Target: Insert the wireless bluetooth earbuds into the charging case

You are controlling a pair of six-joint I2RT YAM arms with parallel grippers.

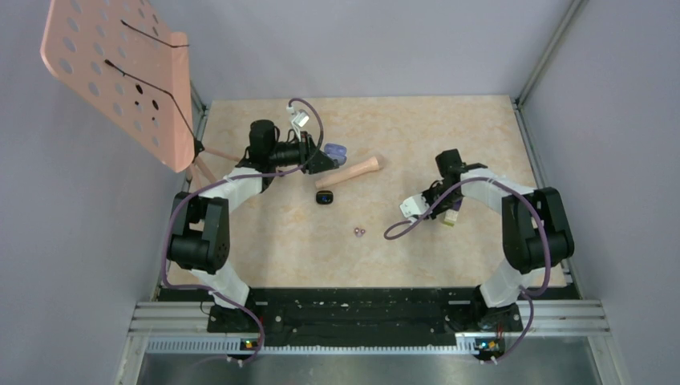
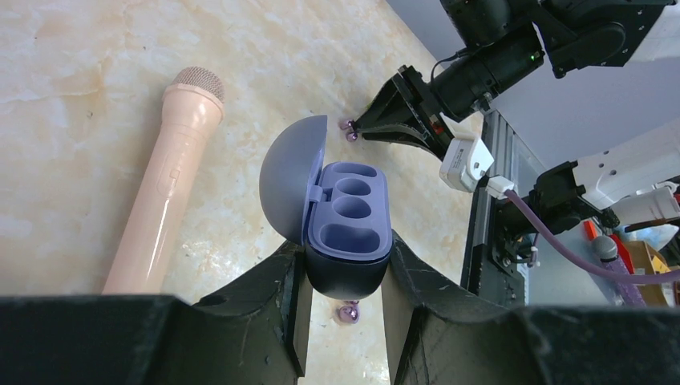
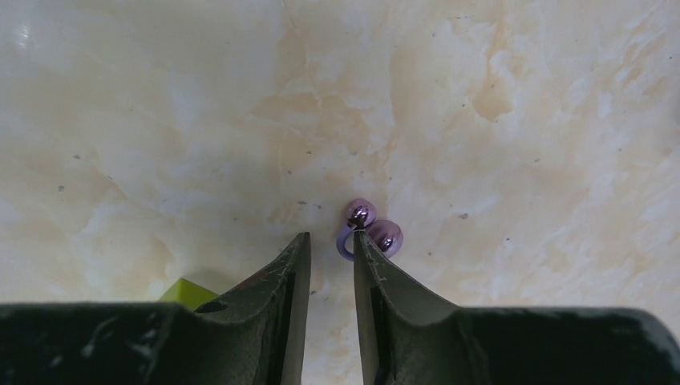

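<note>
My left gripper is shut on the lavender charging case (image 2: 345,224), held off the table with its lid open and four openings facing the camera. In the right wrist view, two small pinkish-purple metallic ends of one clip-on earbud are joined by a thin purple loop. My right gripper is open, its fingertips right at them, the right-hand finger overlapping the loop. A second clip-on earbud lies near the table's middle, also partly visible below the case in the left wrist view.
A pink microphone (image 1: 345,172) lies behind a small black box (image 1: 324,197). A green-yellow block (image 3: 186,293) is beside my right gripper. A pink perforated panel (image 1: 112,80) stands at the upper left. The front middle of the table is mostly clear.
</note>
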